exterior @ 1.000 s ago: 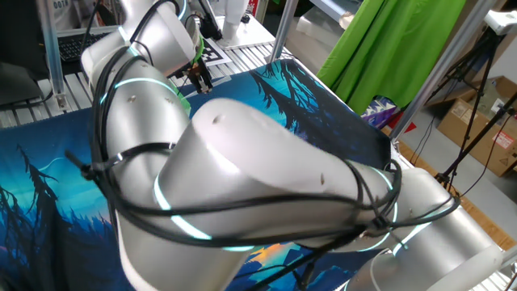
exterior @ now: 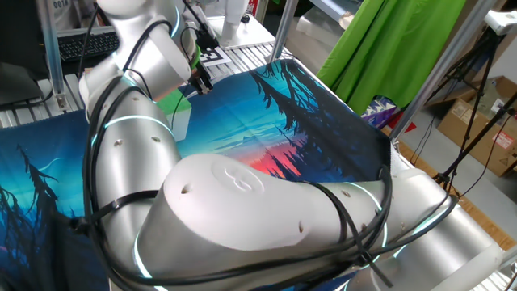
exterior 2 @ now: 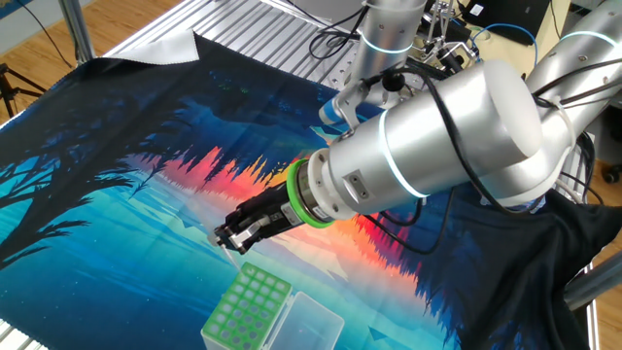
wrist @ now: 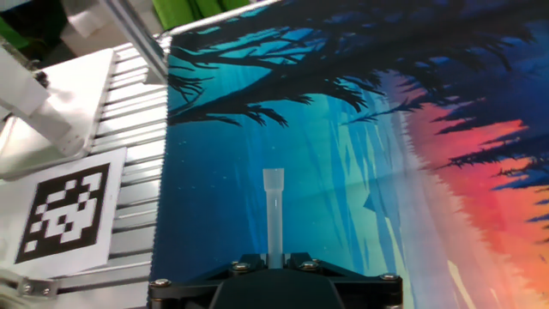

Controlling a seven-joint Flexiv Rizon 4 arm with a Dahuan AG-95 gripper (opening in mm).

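A slim translucent pipette tip (wrist: 274, 215) stands out from between the fingers of my gripper, which is shut on its narrow lower part in the wrist view. In exterior view 2 the gripper (exterior 2: 225, 239) hangs just beyond the corner of a green-topped tip rack (exterior 2: 251, 303), with the thin tip (exterior 2: 231, 257) pointing down near the rack's edge. Whether the tip touches the rack cannot be told. Several round holes pattern the rack's top. From exterior view 1 the rack (exterior: 180, 113) shows partly behind the arm.
A clear open lid (exterior 2: 313, 324) lies beside the rack. The printed cloth (exterior 2: 117, 194) around it is mostly bare. A marker card (wrist: 64, 213) rests on the slatted metal table (wrist: 135, 172), and a metal post (wrist: 137, 39) rises at the cloth's corner.
In exterior view 1 the arm's elbow has swung left and down, uncovering more of the rack and cloth. The gripper has shifted only slightly.
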